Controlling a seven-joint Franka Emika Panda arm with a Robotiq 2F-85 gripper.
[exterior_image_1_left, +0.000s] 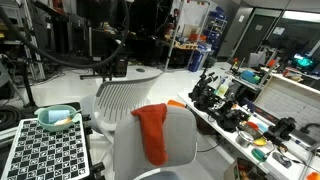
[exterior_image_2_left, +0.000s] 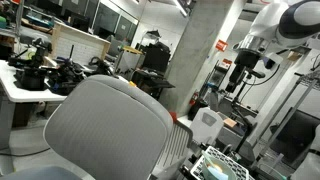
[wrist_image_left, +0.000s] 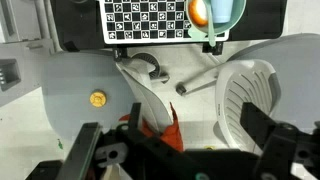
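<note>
A red cloth (exterior_image_1_left: 152, 133) hangs over the back of a grey chair (exterior_image_1_left: 181, 135). In the wrist view, part of the red cloth (wrist_image_left: 172, 134) shows low, between the fingers as seen from above. A green bowl (exterior_image_1_left: 44, 126) stands on a black-and-white checkered board (exterior_image_1_left: 40, 157). From above, an orange item (wrist_image_left: 199, 12) and a light blue item (wrist_image_left: 222, 10) lie in it. My gripper is open, its fingers wide apart and nothing held. In exterior view 2 the gripper (exterior_image_2_left: 236, 82) hangs high above the board's side of the scene.
A white slatted chair (wrist_image_left: 247, 92) stands beside the grey one, close under the gripper. Benches with black equipment (exterior_image_1_left: 212, 95) line the back. Open floor shows between the chairs and the board.
</note>
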